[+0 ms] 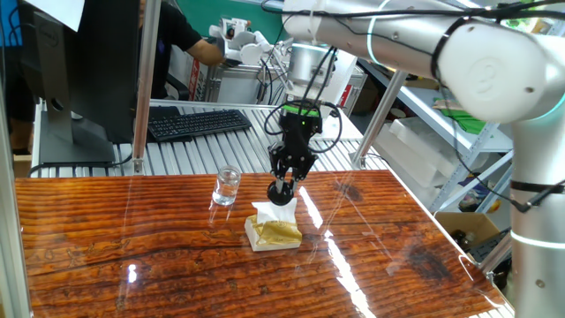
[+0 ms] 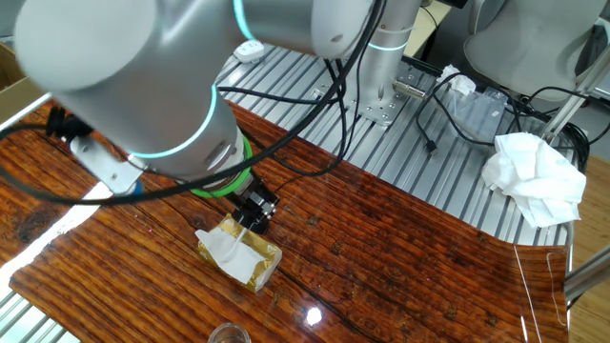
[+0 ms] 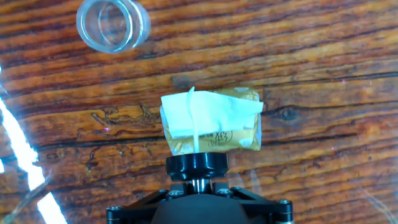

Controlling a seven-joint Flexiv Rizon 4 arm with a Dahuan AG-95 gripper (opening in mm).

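A small packet of tissues (image 1: pixel 275 234) in gold-and-white wrapping lies on the wooden table, with a white tissue (image 2: pixel 229 252) sticking out of its top. My black gripper (image 1: pixel 291 170) hangs right above and behind the packet. At its tip is a round black piece (image 3: pixel 197 165) on a metal stem. A thin white stick (image 3: pixel 193 118) runs from that piece across the tissue; contact between them cannot be told. How the gripper's fingers stand is hidden in the wrist view. A clear glass jar (image 1: pixel 226 185) stands to the packet's left in exterior view 1.
The glossy wooden table (image 1: pixel 132 247) is largely bare around the packet and jar. Behind it are a keyboard (image 1: pixel 199 124) and a monitor (image 1: pixel 84 79). Crumpled white cloth or paper (image 2: pixel 534 178) rests on the metal surface. Cables hang around the arm.
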